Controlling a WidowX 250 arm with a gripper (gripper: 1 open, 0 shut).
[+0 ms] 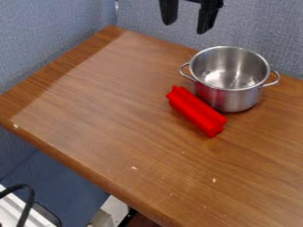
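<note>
A steel pot (233, 75) with two handles stands on the wooden table at the right. A red elongated object (197, 112) lies just in front of it, slightly to its left. My dark gripper (186, 16) hangs at the top of the view, above the back of the table and up-left of the pot. It is open, with nothing between its two fingers; its upper part is out of frame.
The left and front of the wooden table (106, 142) are clear. Grey padded walls stand behind it. Past the left edge, at the bottom corner, are a black cable and white equipment.
</note>
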